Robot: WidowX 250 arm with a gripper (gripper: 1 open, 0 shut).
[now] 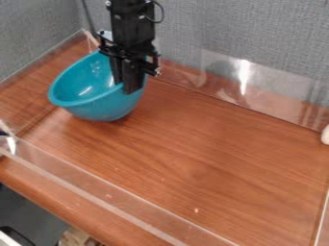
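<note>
A turquoise bowl (92, 98) sits toward the back left of the wooden surface, tilted. My black gripper (133, 77) reaches down from the top and is shut on the bowl's right-hand rim. Its fingertips are partly hard to make out against the bowl.
Clear plastic walls (237, 86) edge the surface at the back and front left. A small white object (324, 135) is at the far right edge. The middle and right of the surface are otherwise bare.
</note>
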